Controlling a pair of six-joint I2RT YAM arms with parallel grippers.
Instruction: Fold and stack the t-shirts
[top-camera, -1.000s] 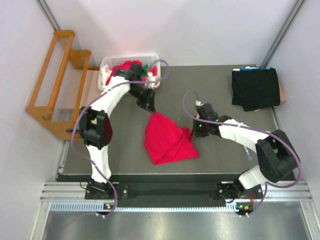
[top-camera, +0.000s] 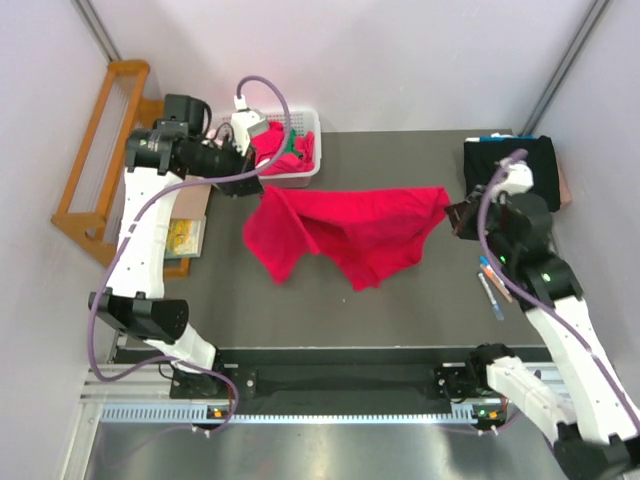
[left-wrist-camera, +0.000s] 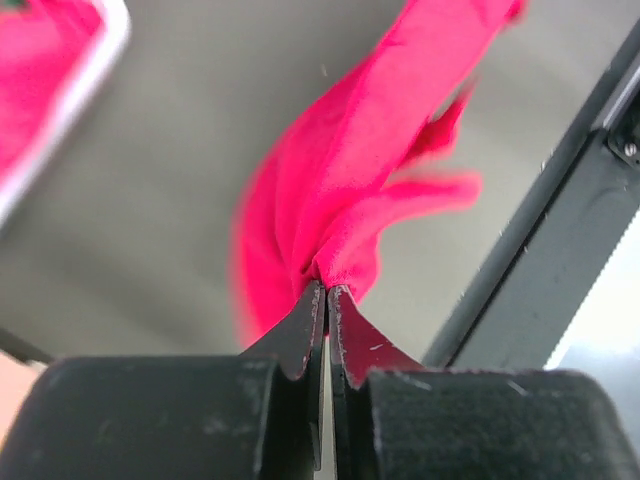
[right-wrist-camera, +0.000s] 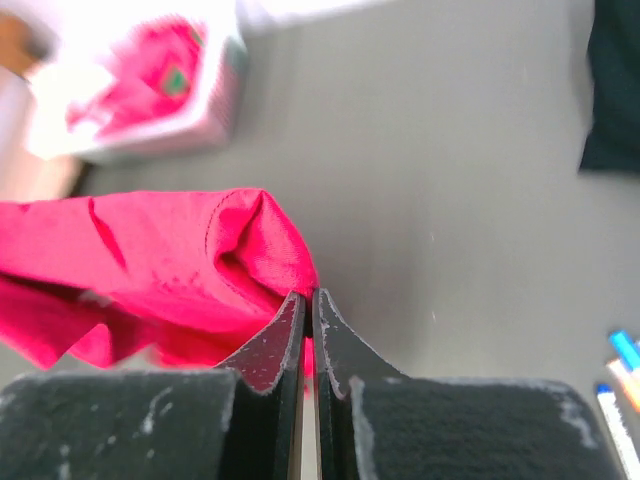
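Observation:
A red t-shirt (top-camera: 345, 225) hangs stretched between my two grippers, its lower edge drooping in uneven points over the table. My left gripper (top-camera: 256, 176) is shut on one corner; in the left wrist view the red cloth (left-wrist-camera: 340, 200) runs into the closed fingertips. At the other end my right gripper (top-camera: 452, 208) is shut on the opposite corner, and the right wrist view shows the cloth (right-wrist-camera: 230, 260) bunched at the tips. How much fabric lies between the fingers is hidden.
A white basket (top-camera: 316, 150) with more red clothes stands at the back left beside a wooden rack (top-camera: 75, 222). Folded black clothing (top-camera: 540, 165) is stacked at the back right. Pens (top-camera: 490, 296) lie by the right arm. The front of the grey table (top-camera: 300, 325) is clear.
Both grippers have moved apart and toward the back, left one leftward, right one rightward. The t-shirt, earlier bunched between them, is now drawn out wide along its top edge.

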